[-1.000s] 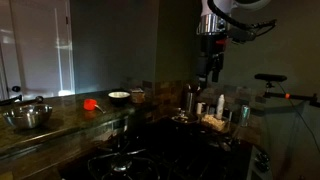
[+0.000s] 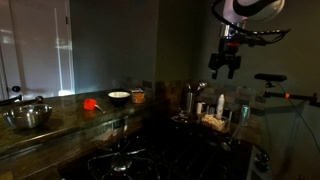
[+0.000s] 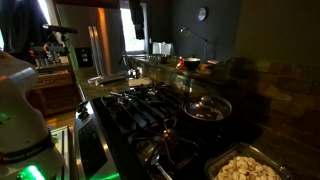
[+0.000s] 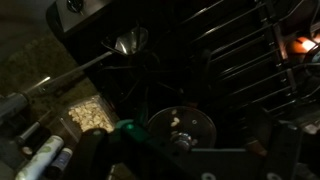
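High above the stove (image 2: 175, 150), my gripper (image 2: 223, 71) points down with its fingers apart and nothing between them. The wrist view looks down on a dark round pan (image 4: 180, 125) with a few pale pieces in it, below the open gripper. A clear tray (image 4: 91, 116) full of pale chunks lies left of that pan; the same tray (image 3: 247, 170) is at the lower right of exterior view 2. A metal ladle or spoon (image 4: 131, 40) rests at the stove's edge in the wrist view.
On the left counter (image 2: 65, 121) stand a metal bowl (image 2: 28, 116), a red measuring cup with a handle (image 2: 90, 104) and a white bowl (image 2: 118, 97). A white bottle (image 2: 220, 103) and a utensil holder (image 2: 189, 102) are near the back wall. Open air surrounds the gripper.
My gripper has shifted to the right and slightly up in exterior view 1, and it has turned so both fingers show apart. The objects on the counter and stove look unmoved.
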